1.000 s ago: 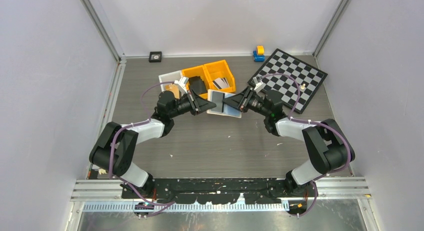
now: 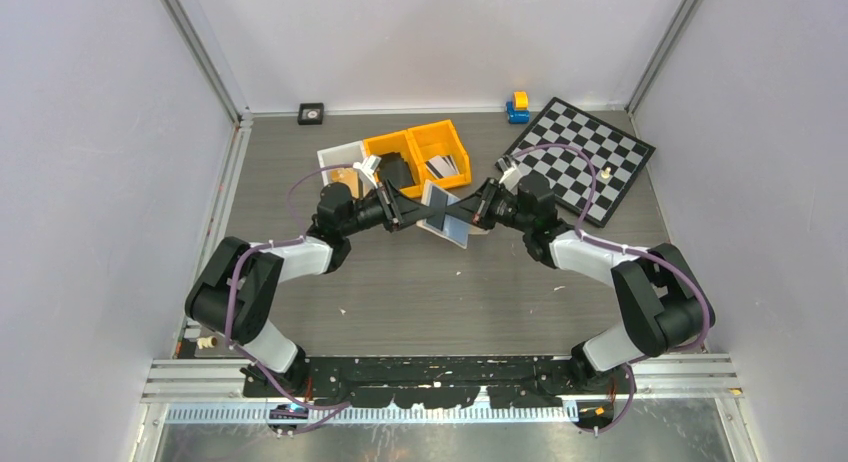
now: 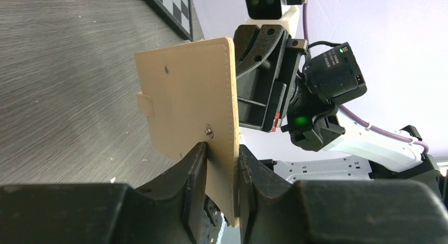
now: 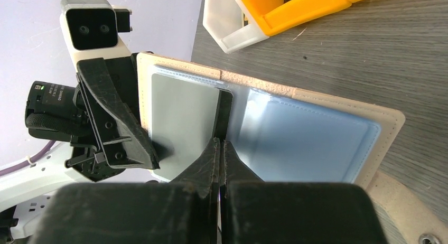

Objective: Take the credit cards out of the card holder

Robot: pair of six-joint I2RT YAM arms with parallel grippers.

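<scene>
The beige card holder (image 3: 179, 91) hangs above the table between both arms. My left gripper is shut on it at one end. In the right wrist view its clear sleeves (image 4: 311, 135) face the camera. A grey-white card (image 4: 182, 117) with a black edge strip sits in the left sleeve. In front of that strip, the fingertips of my right gripper are pressed together, with nothing between them. The card lies outside those fingers.
Behind the arms is an orange organizer (image 2: 466, 178) holding several loose cards (image 2: 441, 166). A white bin (image 2: 342, 154) adjoins it. A chessboard (image 2: 570, 172) lies at the back right. The table's front half is clear.
The right gripper has gone from open around the black-edged card to shut in front of it. Its fingers missed the card as they closed, and the card is still in the left sleeve. The holder has turned.
</scene>
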